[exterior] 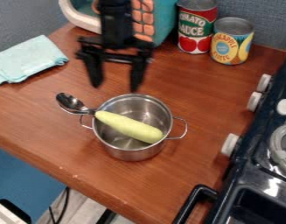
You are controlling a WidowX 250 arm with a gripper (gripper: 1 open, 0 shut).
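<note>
A steel pot with two handles sits on the wooden table, holding a pale yellow corn-like vegetable. A metal spoon lies at its left, reaching to the rim. Above and behind the pot, my black gripper is motion-blurred and open, its fingers apart with nothing seen between them.
A tomato sauce can and a yellow-labelled can stand at the back. A white-and-teal toy microwave with orange buttons is behind the arm. A folded cloth lies left. A black stove borders the right. The left-middle table is clear.
</note>
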